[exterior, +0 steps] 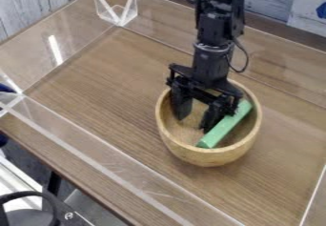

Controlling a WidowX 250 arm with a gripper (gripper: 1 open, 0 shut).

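My black gripper point(204, 98) reaches down from the top into a round wooden bowl point(204, 154) at the centre right of the camera view. Its lower parts are over and inside the bowl's back half. A green bar-shaped object point(224, 129) leans in the bowl's right side, beside the gripper. The fingertips are dark and tangled with shadow, so I cannot see whether they hold anything.
The wooden table point(90, 77) is mostly clear to the left and at the front right. A small white wire-like shape point(117, 7) stands at the back left. Dark cables lie at the lower left, off the table's edge.
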